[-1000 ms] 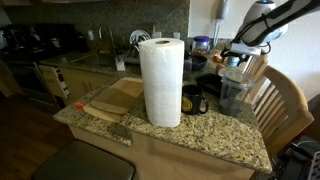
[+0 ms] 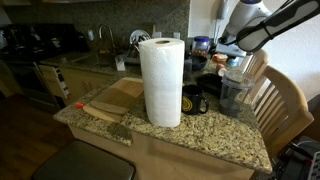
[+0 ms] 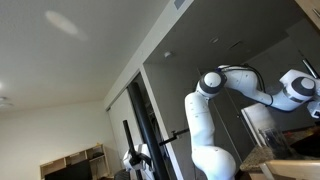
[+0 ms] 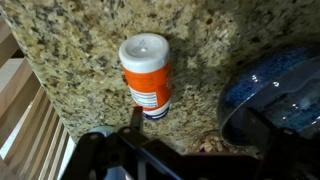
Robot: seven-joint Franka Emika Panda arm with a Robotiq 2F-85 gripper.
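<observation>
My gripper is open, its dark fingers spread apart at the lower part of the wrist view with nothing held between them. An orange bottle (image 4: 146,82) with a white cap and a white label is on the speckled granite counter, ahead of the left finger. To the right, a dark blue, rounded vessel (image 4: 280,95) lies close to the other finger. In exterior view 1 my gripper (image 2: 228,48) hangs over the far right end of the counter, where small items crowd together and the fingertips are hard to make out.
A paper towel roll (image 2: 162,85) stands at the counter's near side, beside a black mug (image 2: 192,101). The clear container (image 2: 236,88) is further right. Wooden boards (image 2: 115,97) cover part of the left counter. A wooden chair (image 2: 287,105) borders the right side.
The arm has shifted somewhat left in exterior view 1, and more of its white upper link shows. The counter items visible there have stayed in place.
</observation>
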